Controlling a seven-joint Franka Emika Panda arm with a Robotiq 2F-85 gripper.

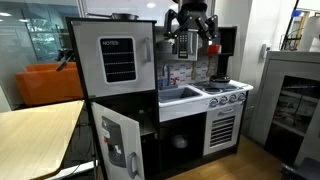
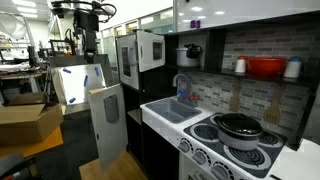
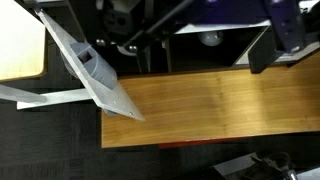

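My gripper hangs in front of the toy kitchen, high above the floor and apart from everything. In the wrist view its dark fingers stand wide apart, with nothing visible between them. The lower left cabinet door is swung open, also seen as a pale door in exterior view 2. From above, the door's edge and its grey handle show at left, below the gripper. The upper cabinet door, marked NOTES, is closed.
A grey sink and a black pot on the stove are on the counter. A red bowl rests on the shelf. At left is a wooden table. The wooden floor in front is clear.
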